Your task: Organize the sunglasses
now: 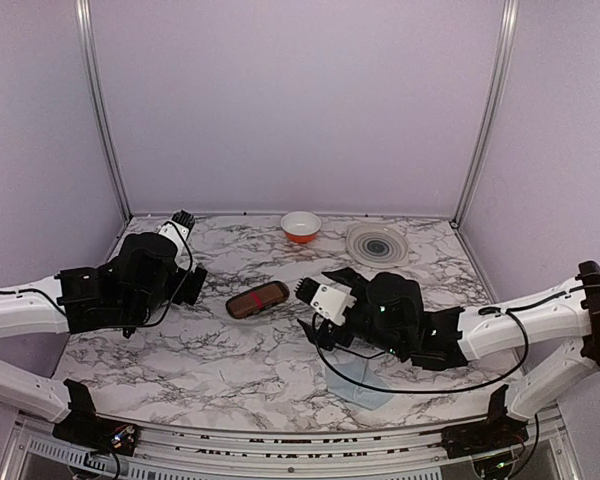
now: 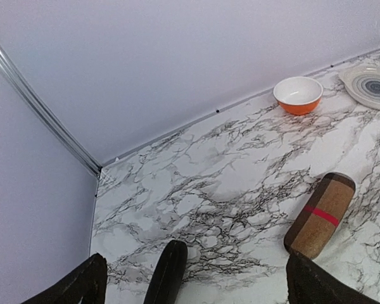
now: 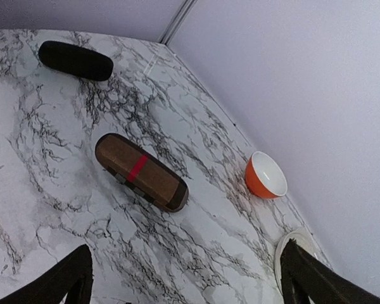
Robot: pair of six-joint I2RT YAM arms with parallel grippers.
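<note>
A brown case with a red band (image 1: 258,299) lies shut on the marble table between my two arms. In the left wrist view a long black case (image 2: 167,273) shows below and between the fingers of my left gripper, which is open and not touching it. That black case (image 3: 76,60) also appears at the far upper left of the right wrist view. My right gripper hangs open, with the brown case (image 3: 142,171) ahead of it and nothing between its fingers. Sunglasses are partly visible outside the cases, under the right arm.
An orange bowl with a white inside (image 1: 301,226) stands at the back. Right of it lies a round pale plate (image 1: 377,245) with grey rings. A light blue cloth (image 1: 360,388) lies under the right arm near the front edge. The table's front middle is clear.
</note>
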